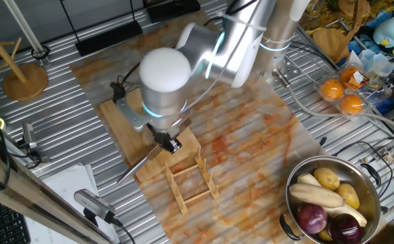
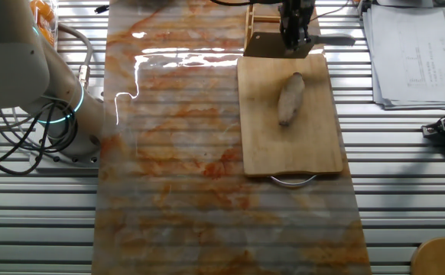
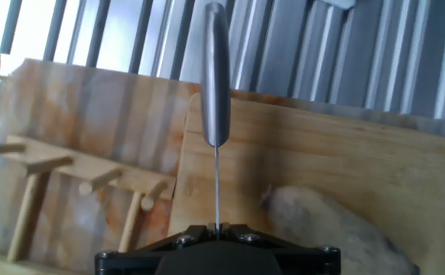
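Observation:
My gripper is shut on a knife, whose grey handle sticks out to the lower left in exterior view 1. In exterior view 2 the wide blade shows at the board's far edge, with the gripper above it. From the wrist, the blade appears edge-on between the fingertips, the handle pointing away. A brownish, elongated vegetable lies on the wooden cutting board, apart from the knife. The arm largely hides it in exterior view 1.
A wooden peg rack stands close to the board's end. A steel pot of vegetables sits at the lower right. Papers lie beyond the slab's edge. The marbled slab is clear across its middle.

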